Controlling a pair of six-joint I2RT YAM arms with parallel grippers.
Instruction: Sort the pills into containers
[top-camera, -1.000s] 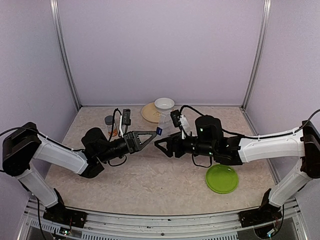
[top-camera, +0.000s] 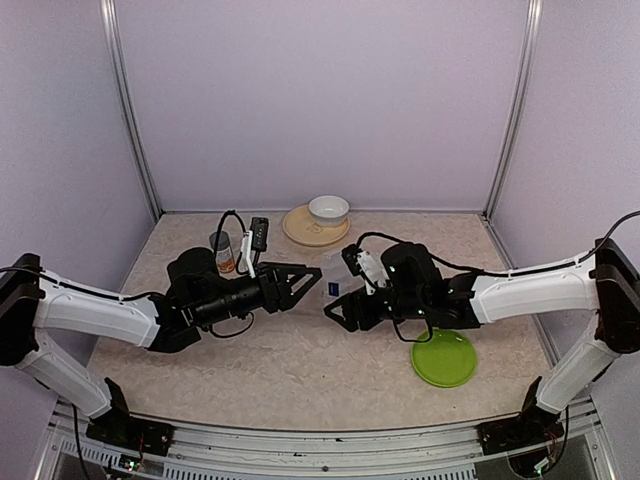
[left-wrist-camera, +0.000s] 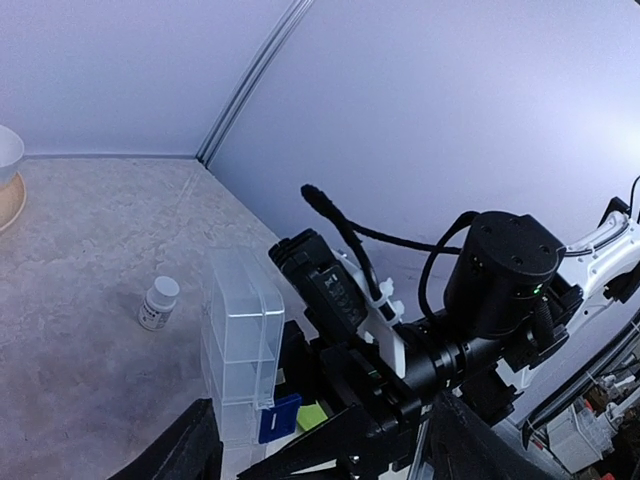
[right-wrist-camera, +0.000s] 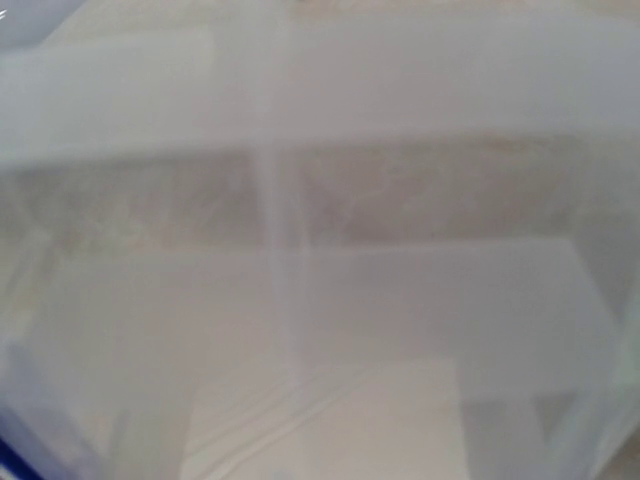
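Note:
A clear plastic compartment box (left-wrist-camera: 243, 335) with a blue latch (left-wrist-camera: 279, 418) stands on end in the left wrist view. My right gripper is shut on its right side, holding it above the table. The box's see-through walls (right-wrist-camera: 400, 310) fill the right wrist view, blurred. My left gripper (top-camera: 307, 287) is open, with its fingertips close to the box's left side in the top view; contact cannot be made out. On the table behind the box is a small white-capped bottle (left-wrist-camera: 158, 303). No loose pills can be made out.
A clear jar (top-camera: 222, 257) with an orange band is partly hidden behind my left arm. At the back a white bowl (top-camera: 328, 208) rests on a round wooden board (top-camera: 303, 233). A green plate (top-camera: 443, 357) lies at the right. The front table area is clear.
My left gripper came slightly right, its fingers still apart. My right gripper, with the box, has shifted a little right and down.

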